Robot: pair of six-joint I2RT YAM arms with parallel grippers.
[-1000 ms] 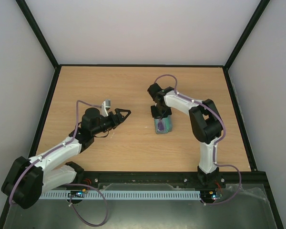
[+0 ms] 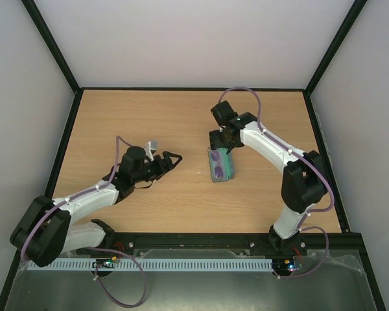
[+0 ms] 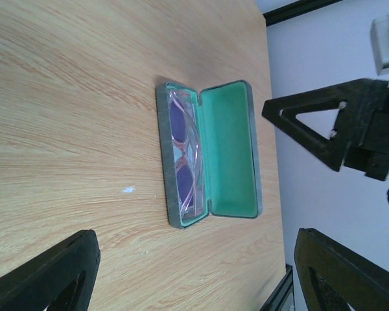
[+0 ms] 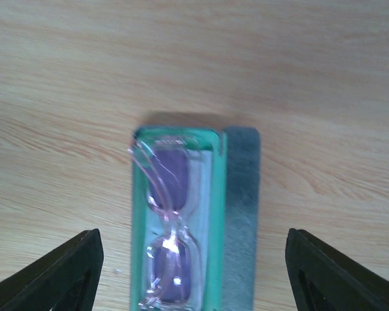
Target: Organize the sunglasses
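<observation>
Purple-lensed sunglasses with clear frames (image 3: 185, 183) lie folded inside the base of a grey case with a teal lining (image 3: 167, 162). The lid (image 3: 230, 155) stands opened out to one side in the left wrist view. From above in the right wrist view, the glasses (image 4: 170, 175) rest over a pale cloth (image 4: 200, 168), one temple end touching the case's left rim. My right gripper hovers over the case, open and empty. To the left of the case, my left gripper is open too, its fingers apart with the case beyond.
Bare wooden table (image 2: 117, 120) surrounds the case on all sides. The right arm (image 2: 269, 146) covers the case's far end in the top view. A small pale speck (image 3: 128, 189) shows on the wood left of the case.
The right gripper, down at the glasses before, has risen clear of them. The left arm has shifted slightly. The sunglasses remain in the case.
</observation>
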